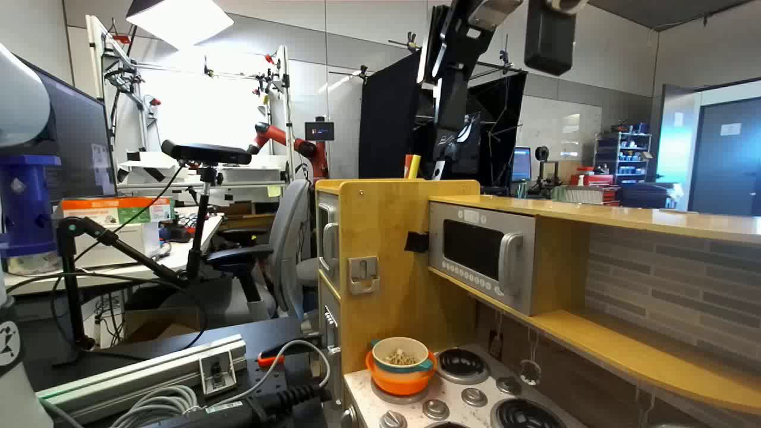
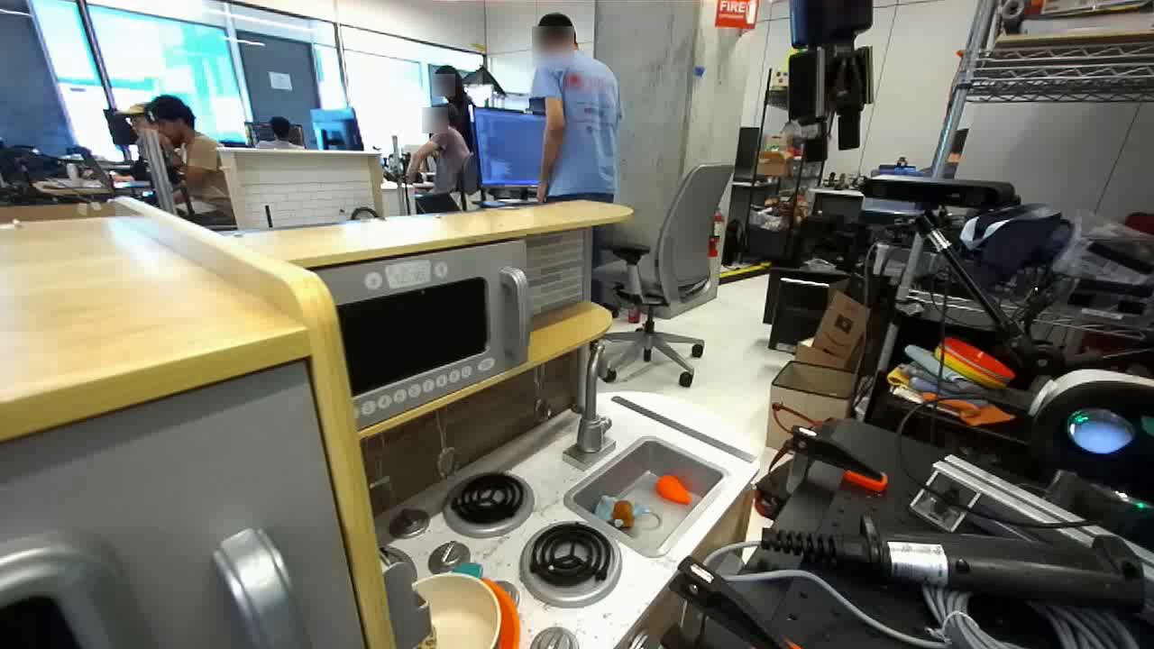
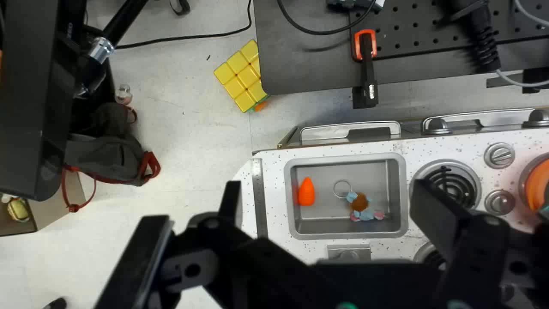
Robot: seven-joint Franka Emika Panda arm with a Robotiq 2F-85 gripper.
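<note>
My gripper hangs high over the toy kitchen's sink, its fingers spread wide with nothing between them. It also shows near the top of exterior view 2, as a dark gripper (image 2: 830, 97) well above the counter. Inside the grey sink (image 3: 350, 229) lie an orange carrot-like toy (image 3: 306, 193) and, apart from it, a small brown and blue toy (image 3: 360, 202) with a ring (image 3: 342, 189) beside it. On a back-corner burner, a cream bowl (image 1: 401, 347) with beige bits in it sits in an orange pot (image 1: 397, 384).
A toy microwave (image 1: 471, 249) is set under the wooden shelf (image 1: 642, 214). The faucet (image 2: 591, 406) rises behind the sink. Bare black burners (image 2: 571, 553) and knobs lie beside it. A dark table (image 3: 309, 62) with a clamp and cables stands along the counter's front.
</note>
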